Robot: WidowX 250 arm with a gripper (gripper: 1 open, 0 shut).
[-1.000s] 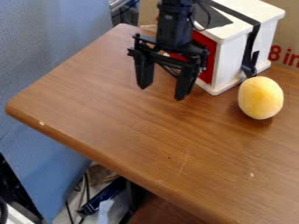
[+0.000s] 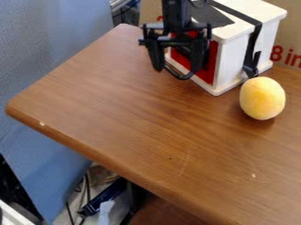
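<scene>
My black gripper (image 2: 172, 54) hangs at the top centre over the wooden table (image 2: 129, 132), just in front of a white box (image 2: 238, 35) with a red panel (image 2: 207, 70) and black straps. Whether its fingers are open or shut is hard to tell against the dark parts behind. A pale yellow ball (image 2: 262, 97) rests on the table to the right, apart from the gripper.
A cardboard box (image 2: 283, 53) with red print stands behind the white box. The table's left edge borders a blue-grey padded surface (image 2: 47, 79). The left and front of the tabletop are clear.
My gripper has moved up and back toward the white box, away from the front of the table. The ball and boxes look unmoved.
</scene>
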